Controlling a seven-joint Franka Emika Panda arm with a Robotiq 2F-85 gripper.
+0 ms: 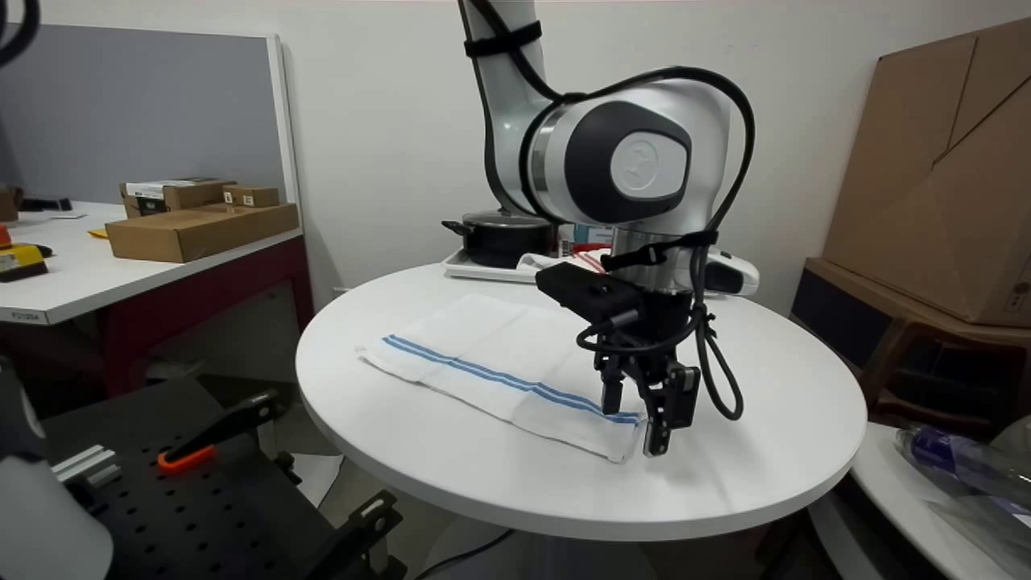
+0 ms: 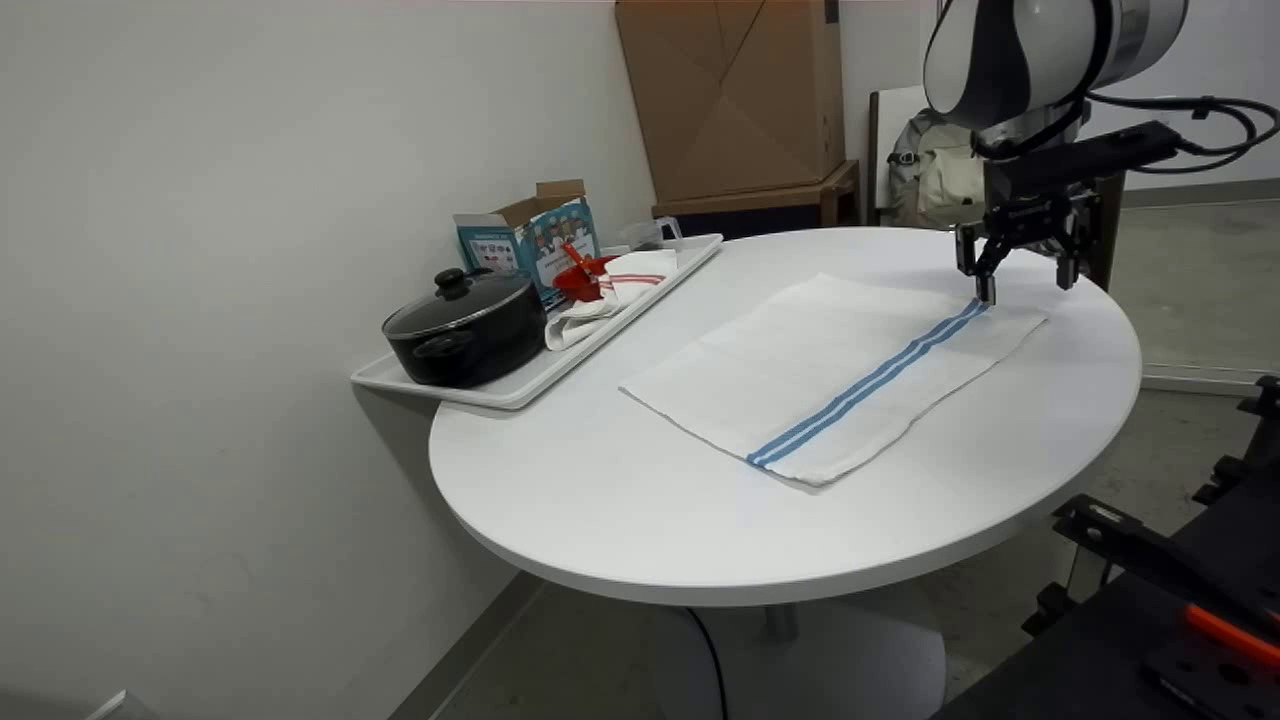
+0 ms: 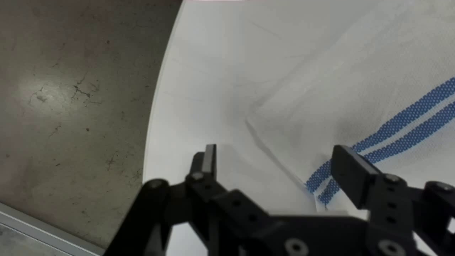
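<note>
A white towel with two blue stripes [image 2: 840, 372] lies spread flat on the round white table [image 2: 576, 504]. My gripper [image 1: 634, 425] is low over the towel's striped edge at the right in exterior view 1. In the wrist view the fingers stand apart: one black finger [image 3: 354, 177] is over the blue stripes near the towel's edge, the other finger [image 3: 204, 164] over bare table outside it. The edge of the towel [image 3: 273, 155] runs between them, not pinched. Whether the fingertips touch the cloth is hard to tell.
Against the wall, a white tray [image 2: 546, 378] carries a black lidded pot [image 2: 468, 330], a small box [image 2: 561, 240], a red item and a folded cloth. The table's edge [image 3: 155, 98] is close to my gripper. Bare tabletop surrounds the towel.
</note>
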